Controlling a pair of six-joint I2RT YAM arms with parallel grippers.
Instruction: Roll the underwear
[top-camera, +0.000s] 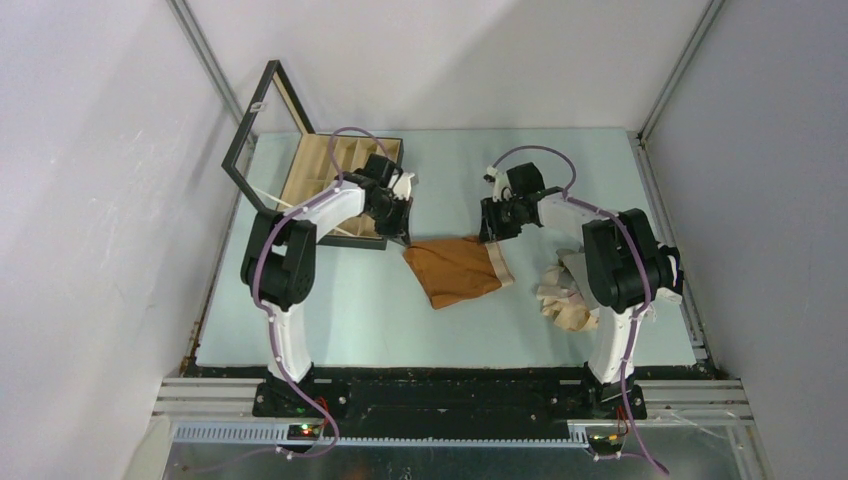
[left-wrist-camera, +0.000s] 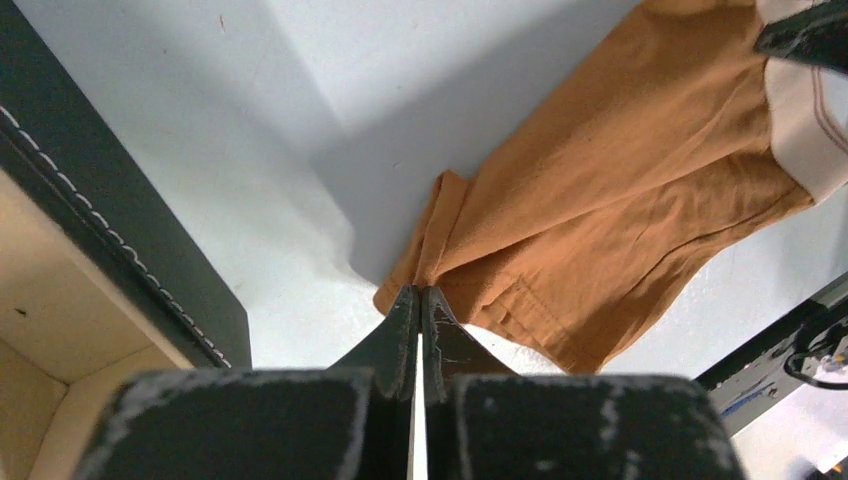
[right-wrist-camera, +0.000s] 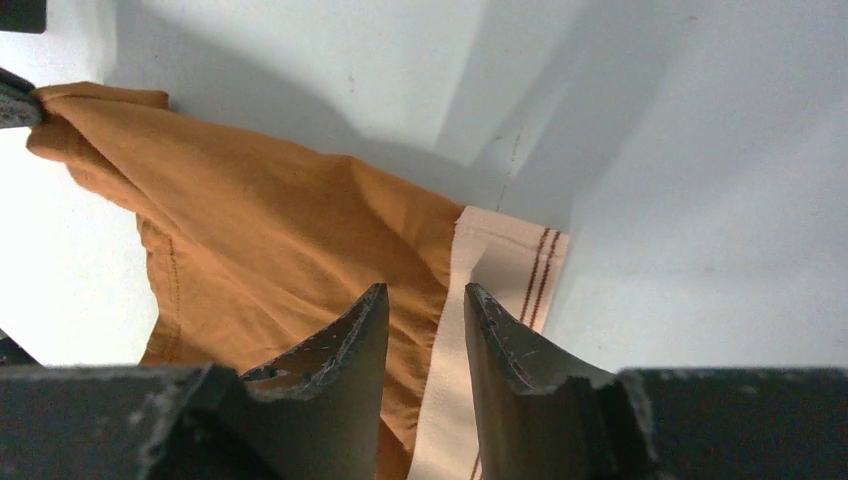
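Brown underwear with a pale striped waistband (top-camera: 450, 270) lies spread on the table between my grippers, waistband on the right. My left gripper is shut with its tips at the bunched upper left corner of the fabric (left-wrist-camera: 448, 220); whether cloth is caught between them is unclear. My right gripper is part open, its fingertips over the waistband's upper end (right-wrist-camera: 500, 270) where it meets the brown cloth.
A black-edged box with wooden compartments (top-camera: 305, 170) and a raised lid stands at back left. A pile of light cloths (top-camera: 563, 305) lies at right, under the right arm. The table's front middle is clear.
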